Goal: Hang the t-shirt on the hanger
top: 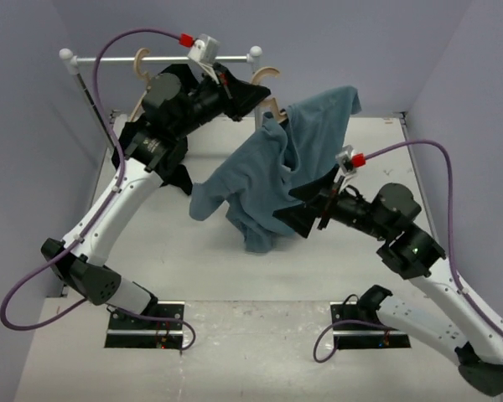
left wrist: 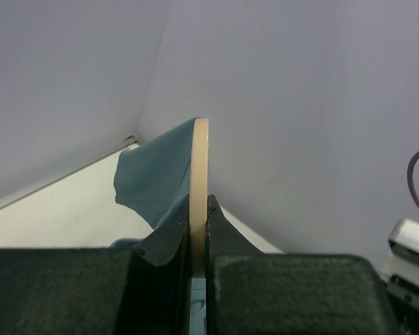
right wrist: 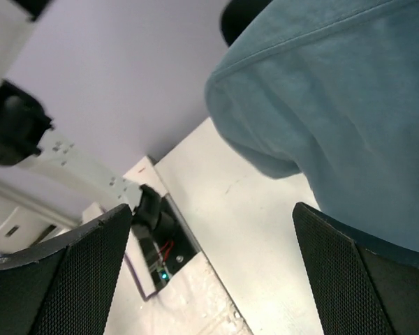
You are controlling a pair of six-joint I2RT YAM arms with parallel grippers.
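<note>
A wooden hanger [top: 267, 75] hangs from my left gripper [top: 253, 99], which is shut on it close under the hook in the top view. In the left wrist view the pale hanger [left wrist: 200, 160] stands upright between the fingers. The blue t-shirt [top: 260, 180] drapes from the hanger, lifted off the table and tilted, its right side higher. The hanger's arms are hidden inside the cloth. My right gripper [top: 300, 209] stands open in front of the shirt's lower right. In the right wrist view the cloth [right wrist: 335, 105] lies beyond the right finger, with nothing between the fingers.
Behind the left arm is a white rack rail [top: 151, 59] bearing another wooden hanger [top: 141, 63] with a black garment [top: 178, 177]. The front of the white table [top: 210, 272] is clear.
</note>
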